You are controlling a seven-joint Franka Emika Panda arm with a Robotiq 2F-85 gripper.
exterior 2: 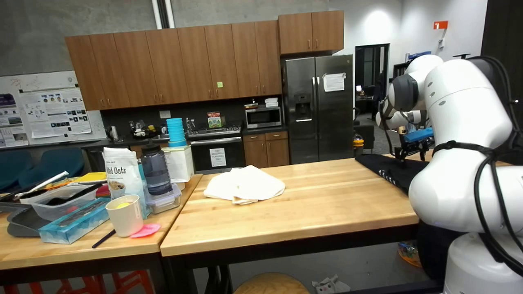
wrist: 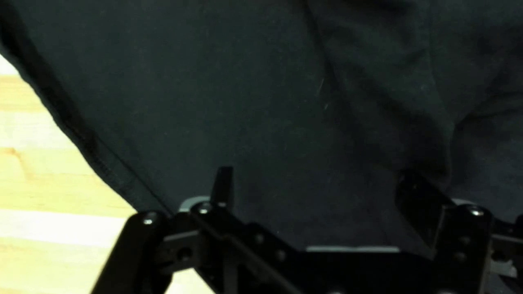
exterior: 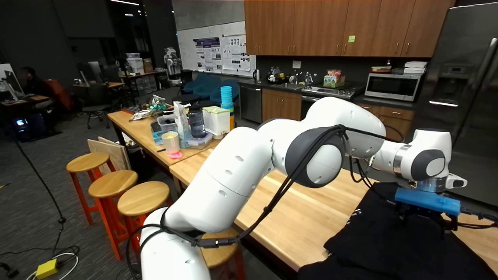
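A black cloth garment point(exterior: 397, 238) with small white markings lies spread over the right end of the wooden table. In exterior view 2 part of the garment point(exterior 2: 392, 170) shows behind the arm. My gripper point(exterior: 427, 221), under its blue mount, is low over the fabric. The wrist view shows the gripper open, its two black fingers wide apart, with dark fabric beneath and a ridge of folds near the right finger point(wrist: 424, 201). Whether the fingertips touch the cloth I cannot tell. The garment's hemmed edge runs diagonally at the left.
A folded white cloth point(exterior 2: 245, 184) rests on the table point(exterior 2: 314, 210), whose middle is otherwise clear. On the adjoining table are a mug point(exterior 2: 125, 215), a dark bottle point(exterior 2: 155, 170) and an oats bag point(exterior 2: 121, 176). Stools point(exterior: 142, 198) stand alongside.
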